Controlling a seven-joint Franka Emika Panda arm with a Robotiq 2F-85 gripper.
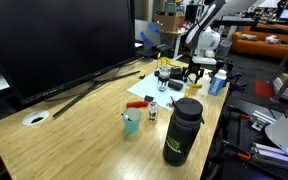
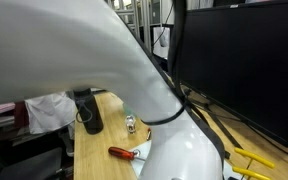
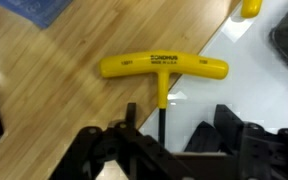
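Note:
A yellow T-handle hex key (image 3: 164, 66) with a thin black shaft lies across the wood table and a white sheet in the wrist view. My gripper is part open above it, one finger on each side of the shaft. Gaps show between the shaft and both fingers, so nothing is visibly gripped. In exterior view 1 my gripper (image 1: 195, 74) is low over the far right end of the table, small and hard to make out. The arm blocks much of exterior view 2.
A black canister (image 1: 183, 130), teal cup (image 1: 132, 121), red-handled tool (image 1: 137, 104) and white-blue bottle (image 1: 218, 82) stand or lie on the table. A large black monitor (image 1: 59, 45) lines the back. The front left of the table is clear.

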